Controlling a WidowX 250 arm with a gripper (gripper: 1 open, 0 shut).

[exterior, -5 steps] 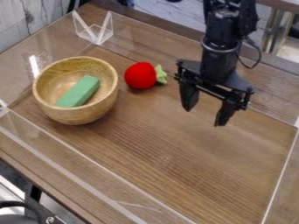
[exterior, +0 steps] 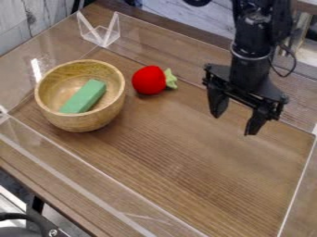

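My black gripper (exterior: 240,109) hangs over the wooden table on the right, its two fingers spread apart with nothing seen between them. To its left lie a red round object (exterior: 150,80) with a green top, and a wooden bowl (exterior: 106,115) holding a green block (exterior: 81,99).
A clear container (exterior: 99,28) stands at the upper left. The front and middle of the table (exterior: 168,180) are clear. The table's edge runs along the left.
My gripper has moved slightly to the right. The red object and the bowl have not visibly moved.
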